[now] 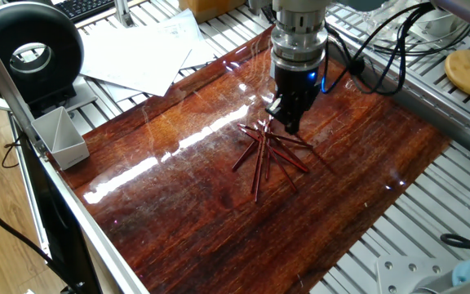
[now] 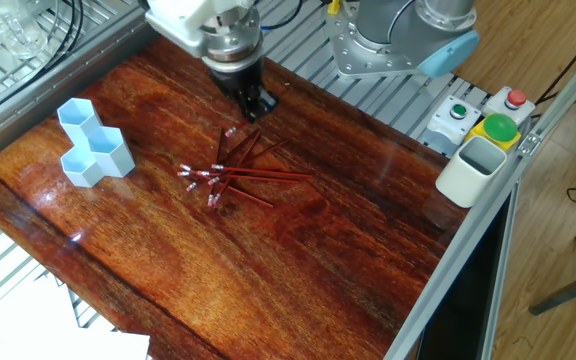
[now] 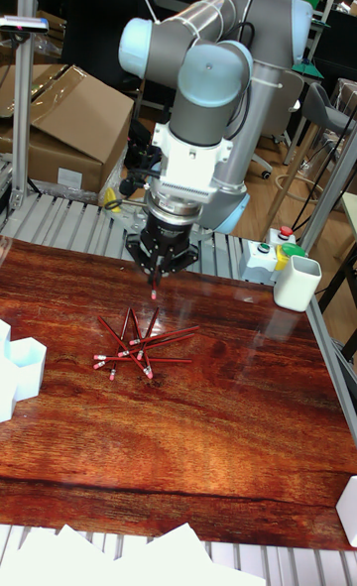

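Several dark red pencils with white-and-red ends form a loose, crossing pile on the brown wooden tabletop. Just above it, toward the robot's base, my black gripper is shut on a red pencil. One pale end of this held pencil sticks out below the fingers in exterior view 3, clear of the pile. In exterior view 2 that end shows beside the gripper. The gripper hides the pencil's middle in exterior view 1.
A white holder of joined hexagonal cells stands on one side of the tabletop. A white cup is at the opposite edge near the push buttons. In exterior view 1 a white box sits at the left edge. Wide table areas are bare.
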